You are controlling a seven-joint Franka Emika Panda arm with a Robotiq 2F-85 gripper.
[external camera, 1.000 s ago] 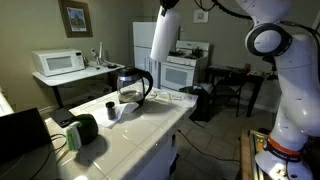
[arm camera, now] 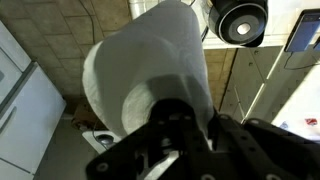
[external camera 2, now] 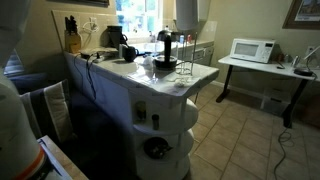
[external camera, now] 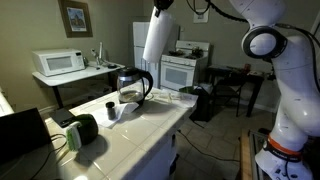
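Observation:
A white paper towel roll (external camera: 159, 37) hangs tilted, high above the far end of the counter. My gripper is shut on its end; in the wrist view the fingers are dark and partly lost against the roll's hollow end. In exterior view 2 only the lower part of the roll (external camera 2: 188, 14) shows, at the top edge, and the gripper is out of frame. Nothing touches the roll from below.
On the white counter (external camera: 150, 133) stand a glass kettle (external camera: 131, 88), a dark cup (external camera: 110, 110) and a green-and-black appliance (external camera: 82, 131). A thin wire stand (external camera 2: 184, 66) is near the counter's end. Floor (external camera: 215, 150) is open beside the counter.
Over the last second the roll has shifted a little to the left in exterior view 1 and leans slightly more. It stays in the gripper; the counter items have not moved.

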